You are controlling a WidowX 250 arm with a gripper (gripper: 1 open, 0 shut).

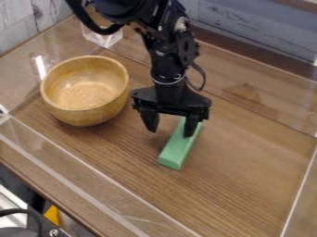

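Note:
My black gripper (171, 115) hangs over the middle of the wooden table, its fingers apart and open. A green rectangular block (179, 148) lies on the table under the right finger, its upper end partly hidden by the gripper. Whether the fingers touch it is unclear.
A wooden bowl (84, 85) sits left of the gripper, close to it. A clear container (102, 31) stands at the back left. The table (247, 157) is bare to the right and at the front.

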